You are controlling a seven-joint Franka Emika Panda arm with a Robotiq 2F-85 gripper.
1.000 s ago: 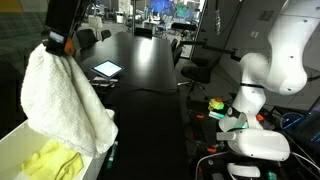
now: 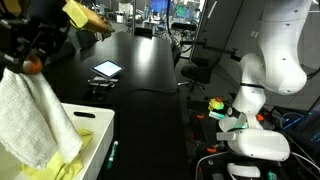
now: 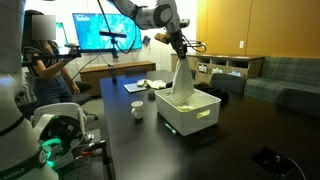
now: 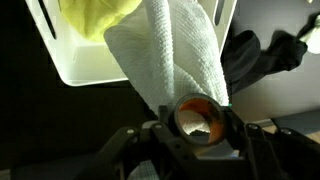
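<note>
A white cloth [image 2: 42,118] hangs from my gripper [image 2: 32,66], which is shut on its upper end. In the wrist view, the gripper shows an orange, rounded tip with white cloth at it, and the cloth [image 4: 165,50] stretches away toward a white box [image 4: 75,65]. Exterior view 2 has the cloth [image 3: 183,82] hanging down into the open box [image 3: 201,120]. Inside the box lies a yellow cloth [image 2: 68,164], partly hidden behind the white one.
Beside the box stands a white mug [image 3: 138,110]. A black cloth [image 4: 262,60] lies at the far side. A thin green marker [image 2: 112,155] rests on the dark table near the box, and a tablet [image 2: 107,69] lies farther back. Much of the table is clear.
My gripper has shifted left and come down, still with the white cloth. The cloth's lower end has moved left and lower, over the box, and more yellow cloth is covered.
</note>
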